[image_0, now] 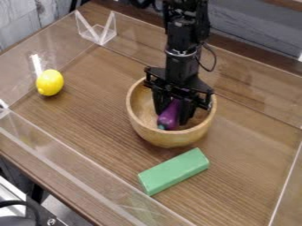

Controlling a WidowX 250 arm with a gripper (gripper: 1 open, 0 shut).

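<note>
A black robot arm reaches down from the top centre into a wooden bowl (141, 124), its gripper (175, 103) low inside it. The gripper is shut on a purple object (169, 116), which sits in the bowl, tilted and partly hidden by the dark fingers.
A yellow lemon-like object (49, 82) lies at the left, and a green block (174, 171) in front of the bowl. A clear plastic holder stands at the back left. The wooden table (248, 159) is clear at the right.
</note>
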